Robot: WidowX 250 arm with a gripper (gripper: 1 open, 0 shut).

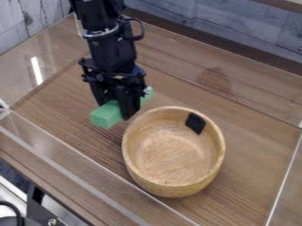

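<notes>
My gripper (118,104) is shut on a green object (109,115), held low over the wood just left of a round wooden bowl (171,181). A small dark block (196,124) sits at the bowl's upper right rim. One end of the green object (147,94) shows partly behind my gripper, which hides the middle of it.
Bare wooden surface (242,79) lies to the right, behind and at the left. The arm's black body fills the upper middle. Dark cables show at the lower left corner.
</notes>
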